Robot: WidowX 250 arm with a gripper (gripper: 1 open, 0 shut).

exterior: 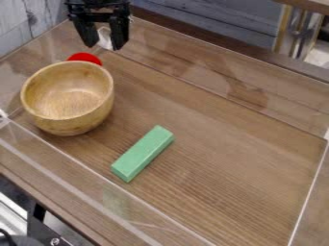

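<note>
My gripper (102, 31), black, is at the top left of the camera view, above a red round object (84, 61); it is open, and a small white item shows behind or between its fingers. A large tan bowl (67, 100) sits on the left, partly in front of the red object. A green rectangular block (141, 152) lies on the lower middle of the wooden surface.
The wooden surface (238, 106) is clear on the right and in the middle. Its left edge runs beside the bowl, with dark space beyond at the lower left.
</note>
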